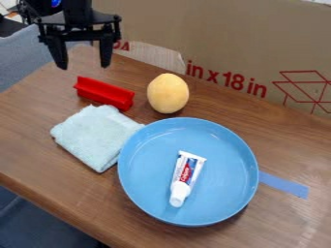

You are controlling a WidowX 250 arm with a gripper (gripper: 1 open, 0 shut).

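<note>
My gripper (83, 60) hangs at the top left of the camera view, open, its black fingers pointing down with nothing between them, above and behind a red bar-shaped object (105, 92). A yellow rounded fruit-like object (167, 94) sits right of the red one. A folded pale blue cloth (93, 138) lies in front of them. At the right front a blue plate (223, 176) holds a white toothpaste tube (184, 176).
The wooden table (77, 184) has bare room at the left and right. A cardboard box (233, 48) stands along the back. A strip of blue tape (285, 185) lies right of the plate.
</note>
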